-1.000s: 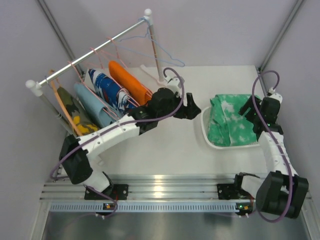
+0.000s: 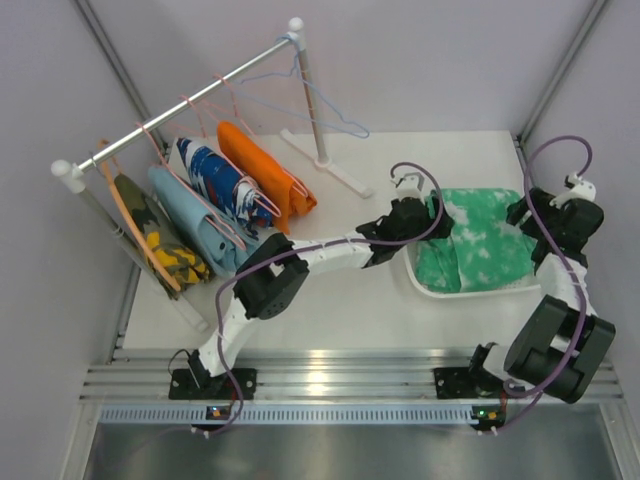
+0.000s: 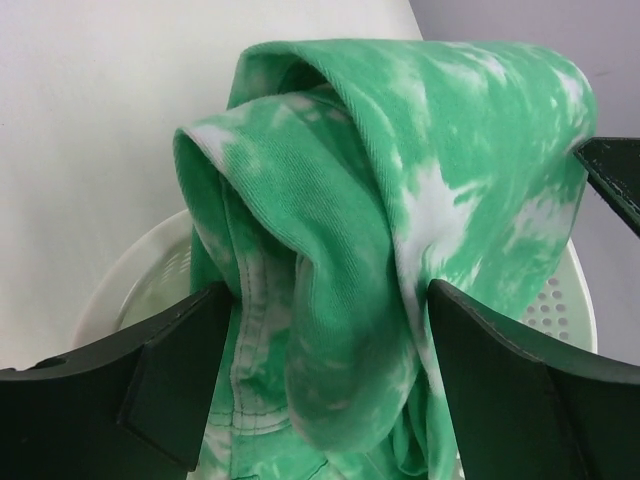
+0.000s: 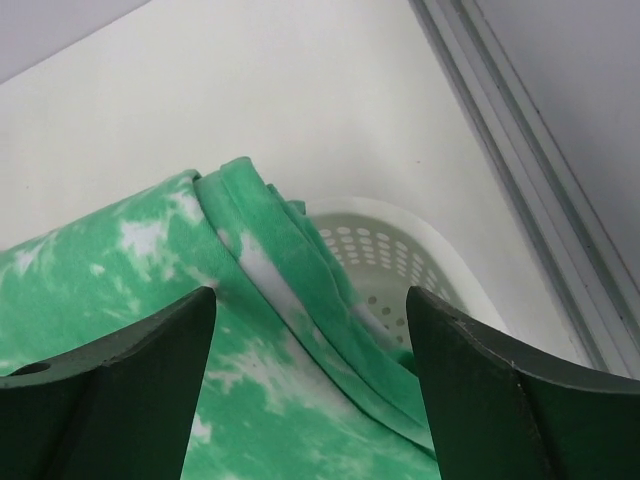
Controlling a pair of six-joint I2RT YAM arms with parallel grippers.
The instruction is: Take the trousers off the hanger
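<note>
Green-and-white tie-dye trousers (image 2: 488, 240) lie folded in a white basket (image 2: 455, 294) at the right. My left gripper (image 2: 430, 212) is at the basket's left side, open, its fingers either side of a folded lump of the green cloth (image 3: 350, 320) in the left wrist view. My right gripper (image 2: 523, 208) is at the basket's right side, open over the folded edge of the cloth (image 4: 240, 200). An empty blue hanger (image 2: 330, 110) hangs at the rail's back end.
The rail (image 2: 185, 102) at the left holds orange, navy patterned, light blue and camouflage garments on hangers. Bare white table lies between rail and basket, and behind the basket.
My left gripper has moved right from open table to the basket and cloth. My right gripper has shifted outward to the right along the basket.
</note>
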